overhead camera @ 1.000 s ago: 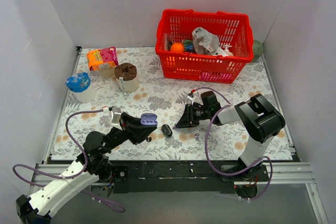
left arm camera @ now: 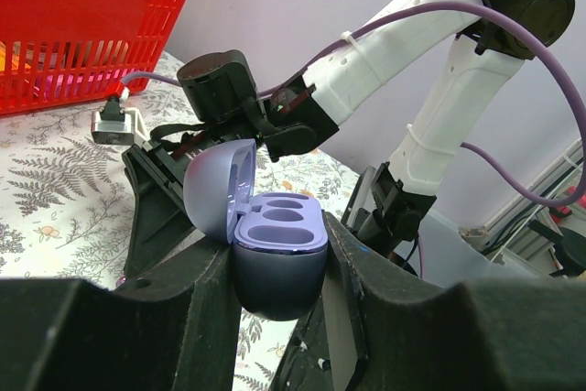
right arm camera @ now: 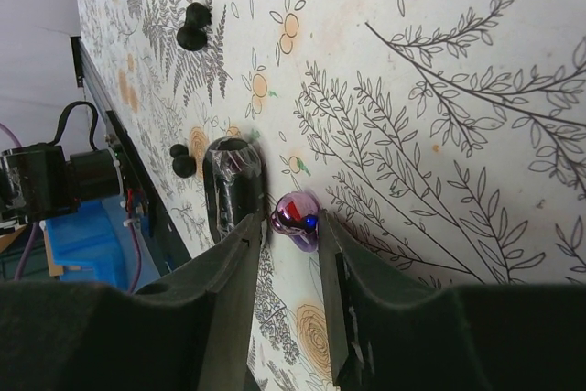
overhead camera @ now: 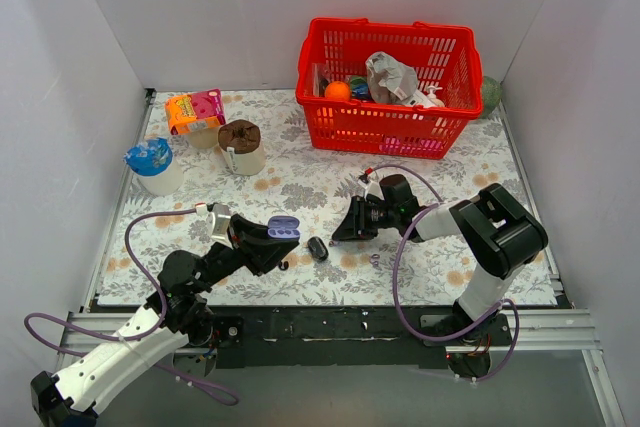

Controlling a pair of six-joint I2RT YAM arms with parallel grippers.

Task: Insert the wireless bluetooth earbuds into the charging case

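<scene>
My left gripper is shut on the lilac charging case, whose lid is up; its slots look empty. In the top view the case is held above the left-middle of the table. A shiny pink-purple earbud lies on the cloth at the fingertips of my right gripper. These fingers stand part open, one on either side of the earbud, with no visible grip on it. Another purple earbud rests on the table in front of that gripper.
Close by lie a black case and black earbuds, with more black earbuds beside the case. At the back stands a red basket. Tubs and a snack packet occupy the back left. Table centre is clear.
The right arm has shifted slightly, its fingertips staying low by the earbud. My left arm and the case have not moved.
</scene>
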